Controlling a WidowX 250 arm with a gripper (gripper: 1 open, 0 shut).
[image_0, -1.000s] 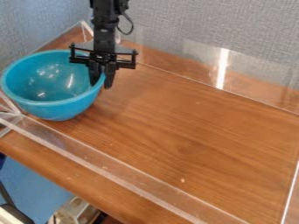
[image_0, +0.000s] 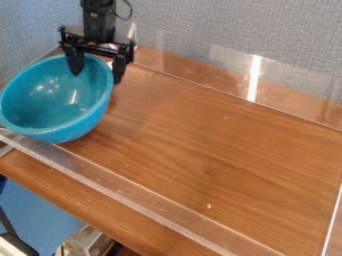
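A large blue bowl (image_0: 54, 110) sits at the left of the wooden table, tilted a little toward the viewer. My black gripper (image_0: 96, 62) is over the bowl's back rim, its fingers open, one reaching down just inside the rim and the other outside to the right. Whether they touch the bowl is unclear. The bowl looks empty.
The wooden table (image_0: 214, 150) is clear across the middle and right. Transparent edging (image_0: 160, 205) runs along the front, and a grey wall (image_0: 241, 30) stands behind. Below the front left edge is a blue floor with some objects.
My gripper has moved left along the back of the bowl and shifted in height and angle. The bowl has shifted slightly and its opening appears more tipped toward the viewer.
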